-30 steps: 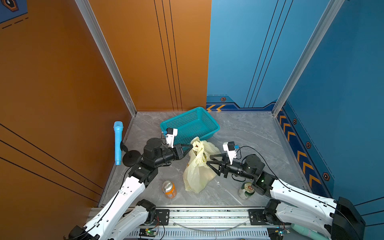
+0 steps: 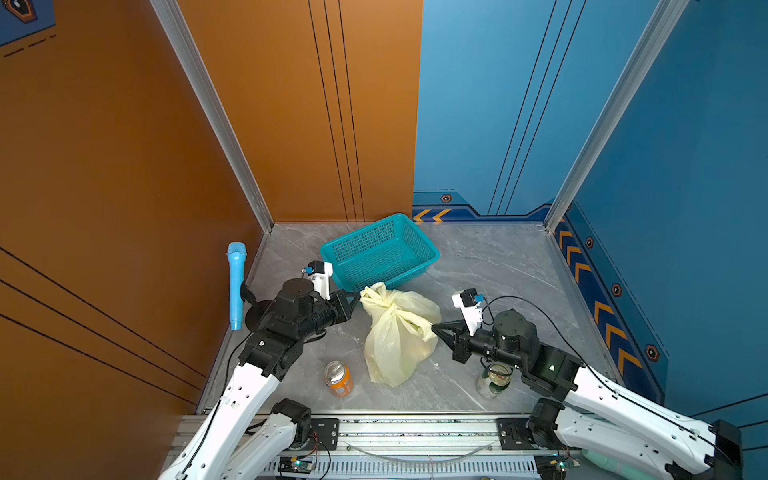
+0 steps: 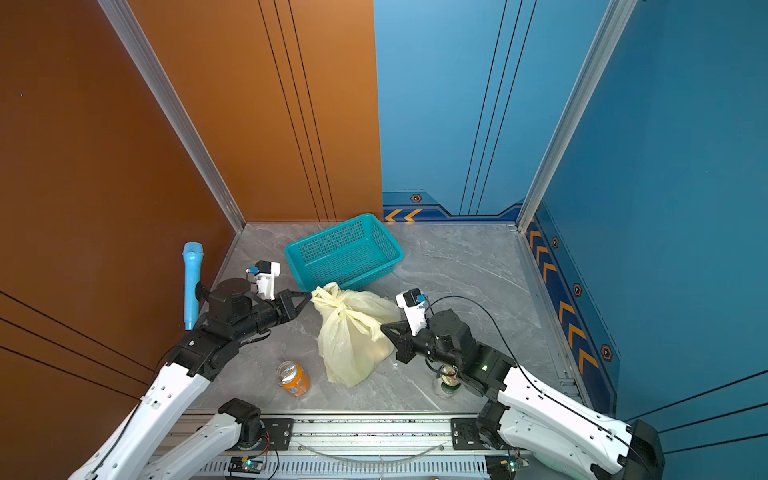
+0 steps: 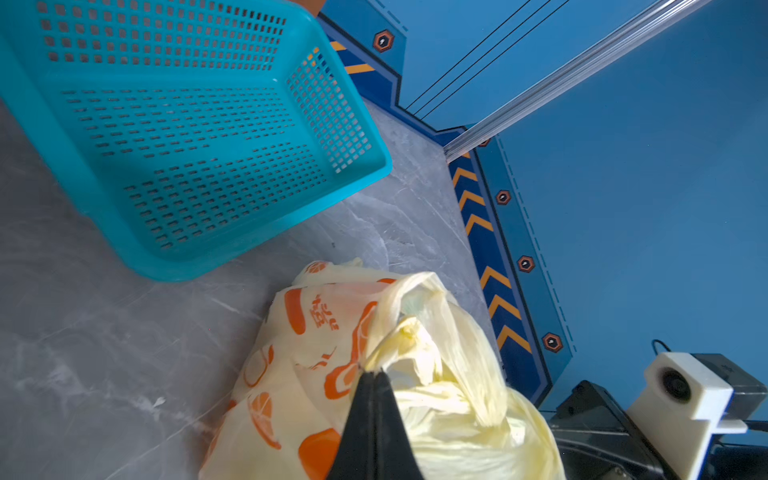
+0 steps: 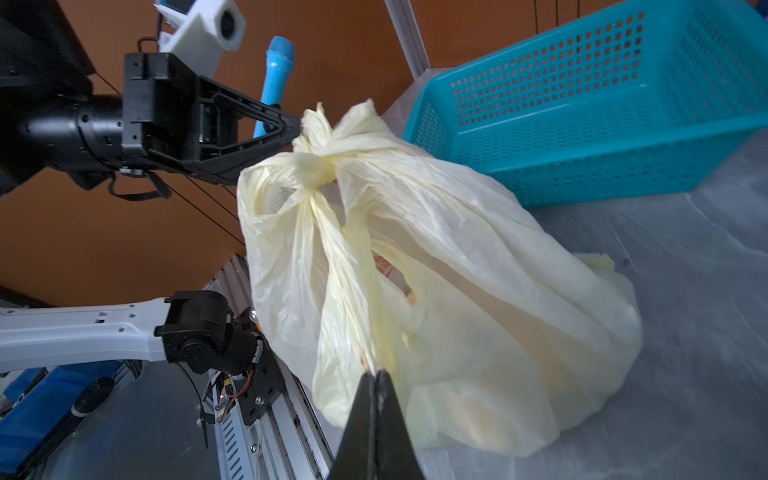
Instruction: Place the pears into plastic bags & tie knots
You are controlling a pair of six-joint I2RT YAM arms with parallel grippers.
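A pale yellow plastic bag (image 2: pixel 393 352) rests on the grey table, its neck twisted into what looks like a knot. One end of its film reaches my left gripper (image 2: pixel 357 297), which is shut on it at the bag's upper left. On the opposite side, a stretched yellow strand runs to my shut right gripper (image 2: pixel 435 328); in the right wrist view this strand meets the fingertips of the right gripper. Orange print shows on the bag (image 4: pixel 320 384) in the left wrist view. No pear can be made out; the film covers whatever lies inside.
Behind the bag stands an empty teal basket (image 2: pixel 384 249). An orange can (image 2: pixel 338 379) is near the front left, and a glass jar (image 2: pixel 493 381) sits partly under the right arm. Free table lies at the back right.
My right gripper has closed on the strand and drawn right, while my left has pulled left. The bag's top has spread and tightened between them.
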